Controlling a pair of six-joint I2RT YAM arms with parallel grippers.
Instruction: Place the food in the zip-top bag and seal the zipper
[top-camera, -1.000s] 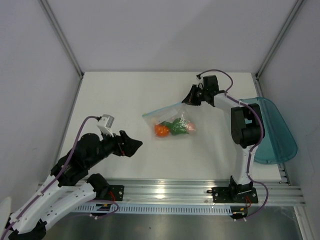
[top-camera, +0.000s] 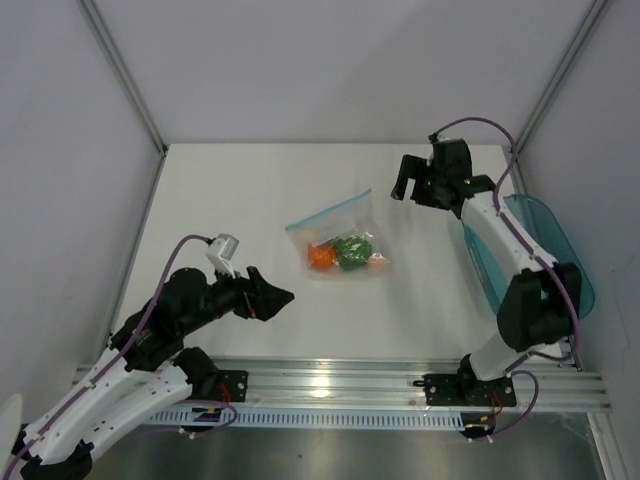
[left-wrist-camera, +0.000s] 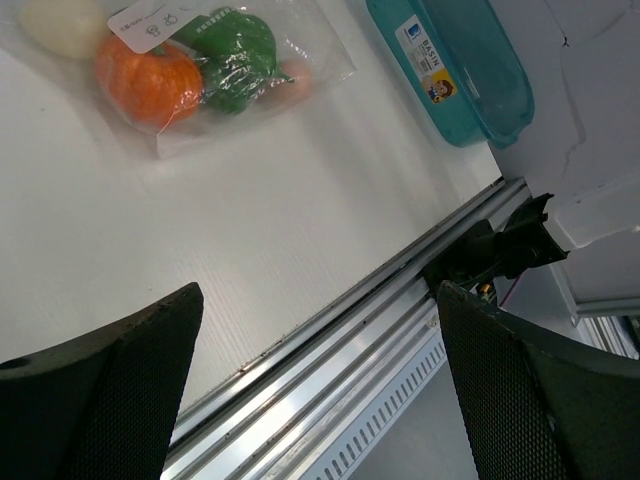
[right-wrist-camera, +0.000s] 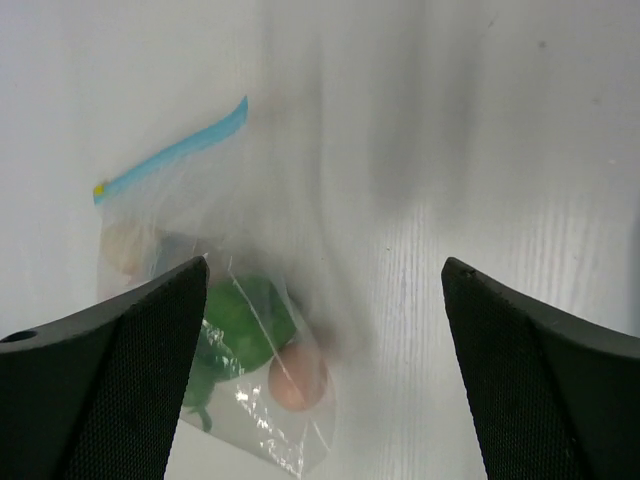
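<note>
The clear zip bag (top-camera: 375, 228) lies flat on the table, its blue strip (right-wrist-camera: 180, 155) running along the far edge with a yellow-green slider (right-wrist-camera: 99, 189) at the left end. Inside it are an orange pumpkin-like piece (left-wrist-camera: 150, 82), a green pepper (left-wrist-camera: 232, 50), a pinkish egg-like piece (right-wrist-camera: 297, 376) and a pale round piece (left-wrist-camera: 65, 25). Right of the bag and above the table, my right gripper (top-camera: 407, 178) is open and empty. My left gripper (top-camera: 274, 296) also stands open, in front and to the left of the bag, clear of it.
A teal plastic basin (top-camera: 560, 250) stands at the right, partly behind the right arm. Metal rails (top-camera: 320, 378) line the front edge, and white walls enclose the other sides. Bare table (top-camera: 220, 200) lies left of the bag.
The right gripper was shut at the strip's right corner. It opened, let go, and moved up and right, away from the bag. The left gripper shifted slightly right and toward the front.
</note>
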